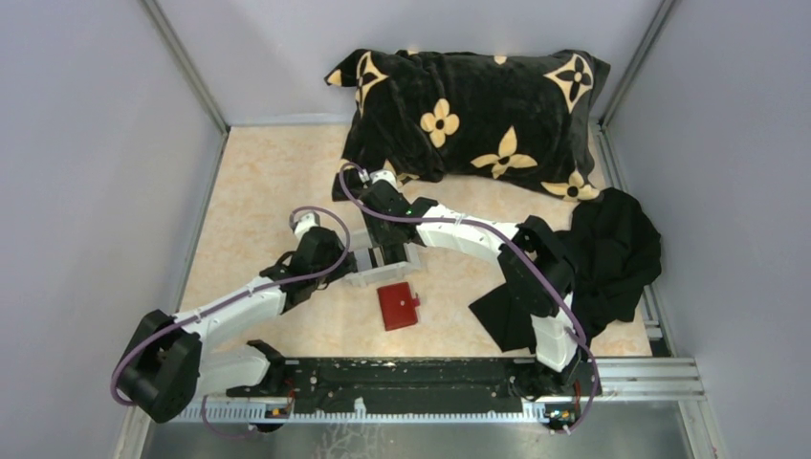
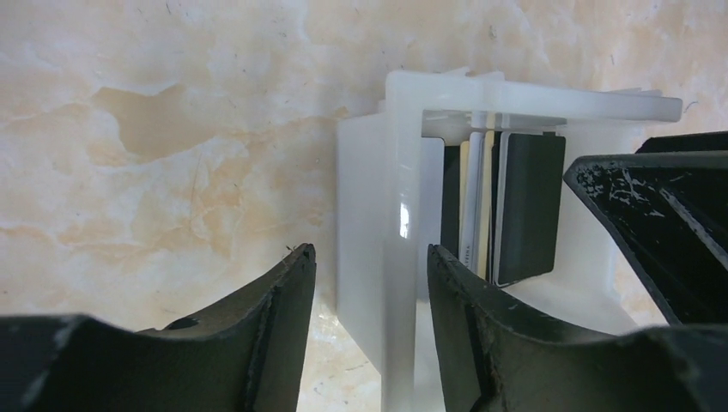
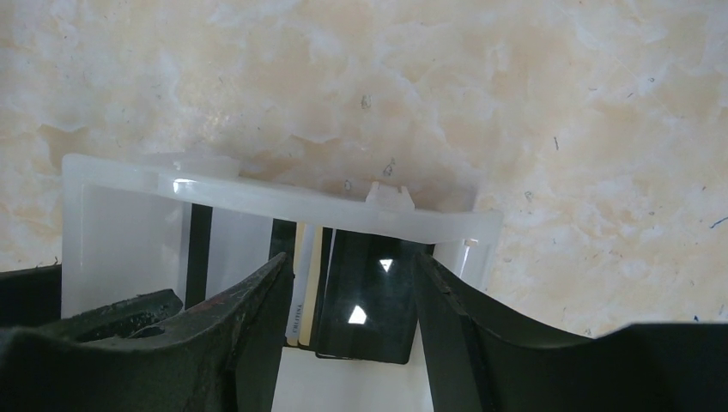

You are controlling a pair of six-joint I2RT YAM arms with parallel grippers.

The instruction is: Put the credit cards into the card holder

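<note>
Several cards in black, silver and cream stand side by side in a translucent white box (image 1: pixel 378 275). A wide black card (image 3: pixel 369 296) is at one end of the row. My left gripper is open, its fingers (image 2: pixel 288 292) on either side of the box's end wall, with a gap on the outer side. Over the cards my right gripper is part open, and the black card shows below and between its fingers. Whether it touches the card cannot be told. The red card holder (image 1: pixel 398 306) lies closed on the table in front of the box.
A black patterned cushion (image 1: pixel 478 115) fills the back. Black cloth (image 1: pixel 612 253) lies at the right, behind the right arm. The two grippers are close together at the box. Bare table (image 1: pixel 449 320) lies right of the card holder.
</note>
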